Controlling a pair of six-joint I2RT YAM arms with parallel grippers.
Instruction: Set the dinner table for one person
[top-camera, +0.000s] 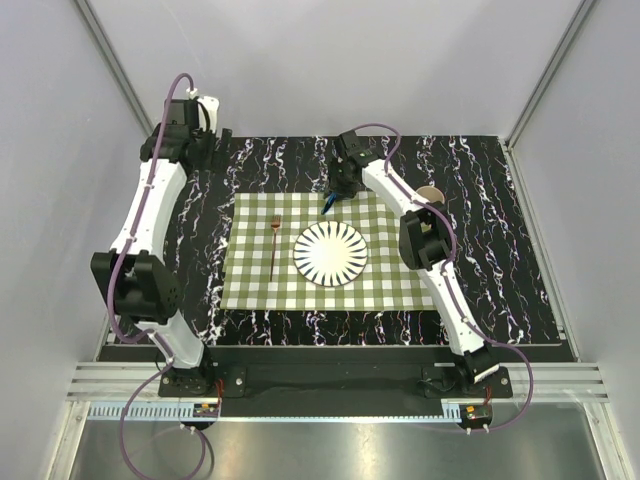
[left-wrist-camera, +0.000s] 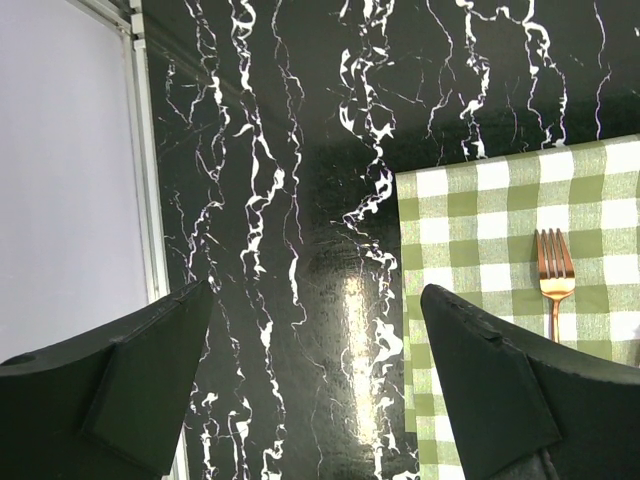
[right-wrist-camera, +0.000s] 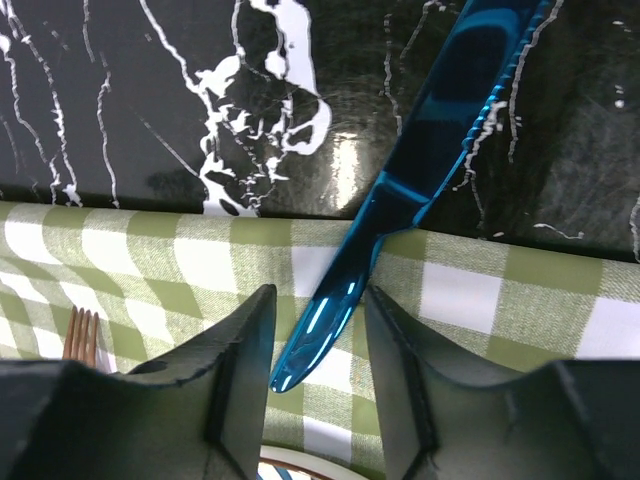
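A shiny blue knife (right-wrist-camera: 395, 200) lies aslant across the placemat's far edge, its serrated end on the black table and its smooth end on the checked cloth. My right gripper is at the knife's smooth end, fingers parted on either side of it in the right wrist view. From above, that gripper (top-camera: 335, 187) partly covers the knife (top-camera: 328, 205). A copper fork (top-camera: 275, 240) rests left of the striped plate (top-camera: 331, 253) on the green-and-white placemat (top-camera: 395, 290). Over the table's far left, my left gripper stands open and empty.
A tan round item (top-camera: 430, 194), perhaps a cup, shows at the right, partly behind my right arm. The black marbled table (top-camera: 530, 270) is bare along its right side and left of the placemat. Walls close in the left, right and back.
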